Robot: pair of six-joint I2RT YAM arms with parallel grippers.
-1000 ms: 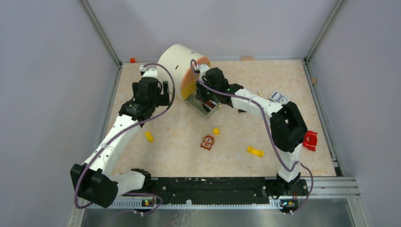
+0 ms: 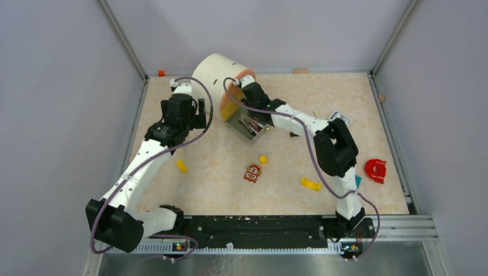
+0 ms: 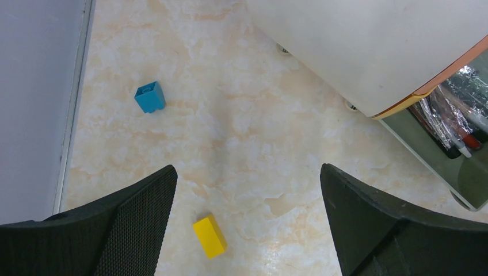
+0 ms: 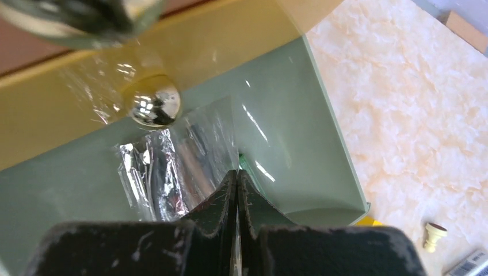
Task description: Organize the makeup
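Observation:
A white cylindrical case (image 2: pixel 213 75) with an orange rim and an open grey-green drawer (image 4: pixel 288 126) stands at the back centre. In the drawer, clear packets (image 4: pixel 167 167) of brushes or pens lie beside a green item. My right gripper is shut over the drawer at the packets' edge; whether any film is between its tips I cannot tell. My left gripper is open above bare table, left of the case, with nothing between its fingers.
A blue block (image 3: pixel 151 96) and yellow block (image 3: pixel 210 236) lie on the left. An owl figure (image 2: pixel 252 172), yellow piece (image 2: pixel 311 184), card (image 2: pixel 339 118) and red object (image 2: pixel 375 170) lie front and right. The front centre is mostly clear.
The left arm and the case have not visibly moved.

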